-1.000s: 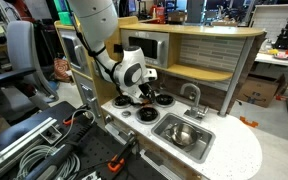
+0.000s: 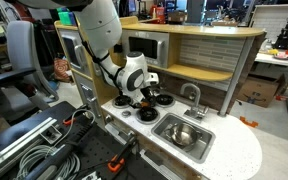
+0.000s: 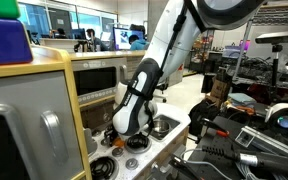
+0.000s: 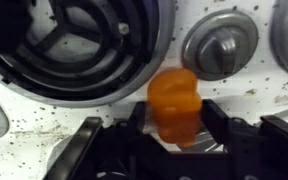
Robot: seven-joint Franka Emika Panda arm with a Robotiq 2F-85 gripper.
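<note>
An orange object (image 4: 175, 103) stands out in the wrist view, between the dark fingers of my gripper. The fingers sit to either side of it, part open; whether they touch it cannot be told. In exterior view 2 the orange object (image 3: 117, 143) shows low at the stove, beneath the white arm's end. Exterior view 1 puts my gripper (image 2: 143, 102) down over the stovetop among the burners, with its fingertips too small to make out.
A black coil burner (image 4: 79, 45) and a round metal knob (image 4: 221, 45) lie close to the orange object. The sink (image 2: 182, 137) holds a metal bowl, with a faucet (image 2: 192, 96) behind it. Clear white counter (image 2: 234, 150) extends to the right.
Over the last second the arm has come down toward the stovetop. The burners and sink have not moved.
</note>
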